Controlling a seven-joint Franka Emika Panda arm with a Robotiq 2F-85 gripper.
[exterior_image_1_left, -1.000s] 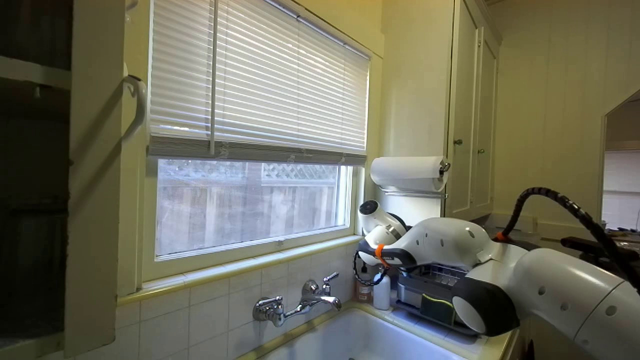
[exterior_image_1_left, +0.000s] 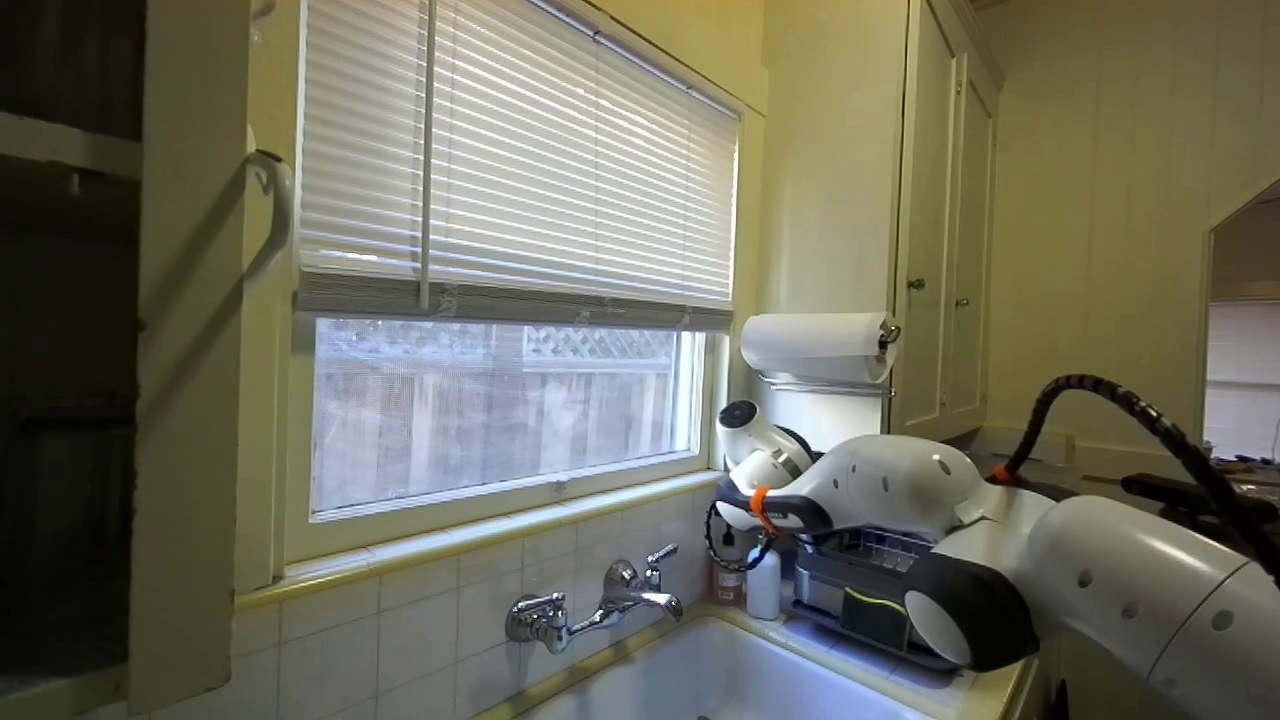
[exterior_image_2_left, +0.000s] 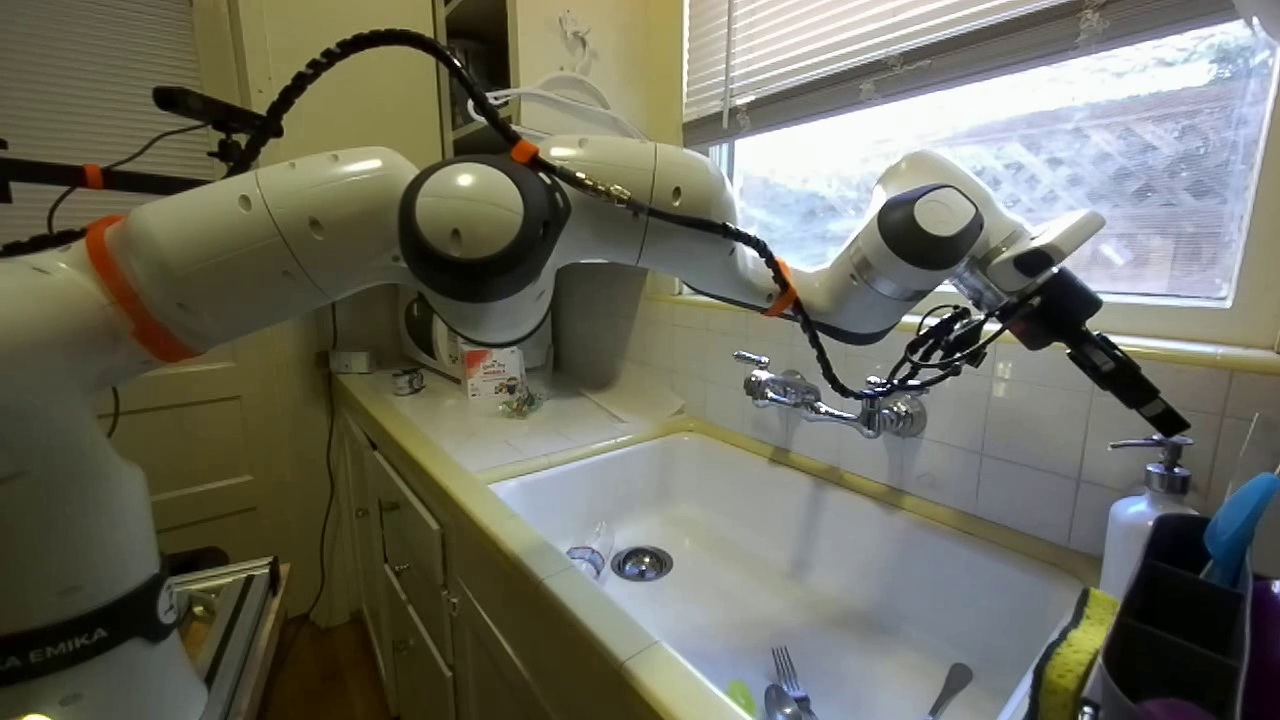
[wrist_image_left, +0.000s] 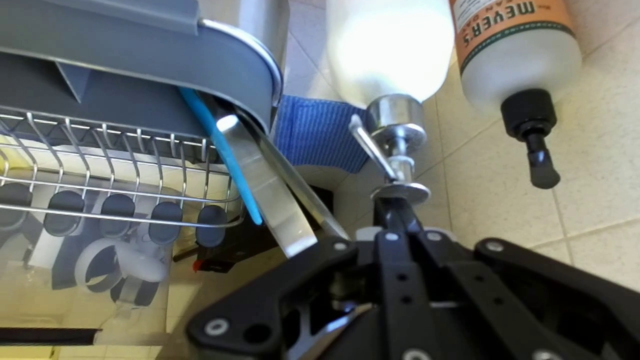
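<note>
A white soap dispenser (exterior_image_2_left: 1131, 528) with a metal pump (exterior_image_2_left: 1167, 463) stands upright behind the dark utensil caddy. My gripper (exterior_image_2_left: 1173, 427) reaches down over that pump, its fingers together. Seen from the wrist, the shut gripper has its tips at the flat top of the pump head (wrist_image_left: 400, 191), seemingly touching it; nothing shows between the fingers. The dispenser's white body (wrist_image_left: 390, 48) lies beyond the pump. Exterior view 1 shows the dispenser (exterior_image_1_left: 764, 582) beside the sink, while the arm hides my fingers there.
Right of the dispenser in the wrist view is a Meyer's bottle (wrist_image_left: 520, 60) with a black pump. A grey caddy (wrist_image_left: 138, 66) holds utensils, beside a wire dish rack (wrist_image_left: 114, 174). The white sink (exterior_image_2_left: 744, 516) holds cutlery; the faucet (exterior_image_2_left: 828, 402) is on the tiled wall.
</note>
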